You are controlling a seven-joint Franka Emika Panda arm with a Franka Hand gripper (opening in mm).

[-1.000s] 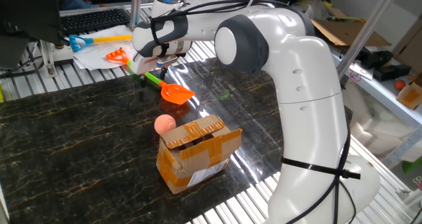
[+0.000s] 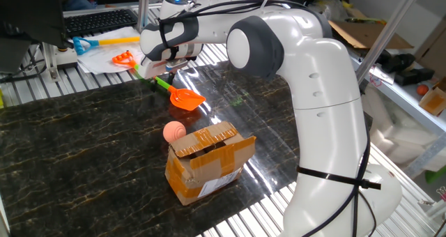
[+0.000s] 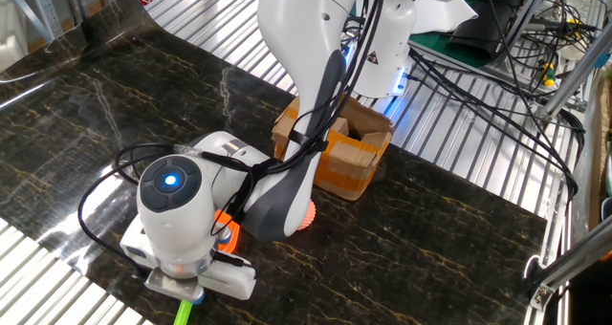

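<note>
A toy shovel with an orange scoop (image 2: pixel 187 99), a green shaft (image 2: pixel 163 83) and an orange grip (image 2: pixel 125 59) lies near the far edge of the dark mat. Over its shaft hangs my gripper (image 2: pixel 162 81), pointing down. Its two dark fingers (image 2: pixel 152 85) stand apart, one on either side of the shaft, with room around it. From above, the hand hides the fingertips; the green shaft (image 3: pixel 184 312) and part of the orange scoop (image 3: pixel 228 234) show past it.
An open cardboard box (image 2: pixel 210 163) stands on the mat (image 2: pixel 83 146), touching or close to a pink ball (image 2: pixel 174 131). Beyond the mat lie a blue-and-yellow toy tool (image 2: pixel 108 42) and a keyboard (image 2: pixel 102 22). The mat's left side is clear.
</note>
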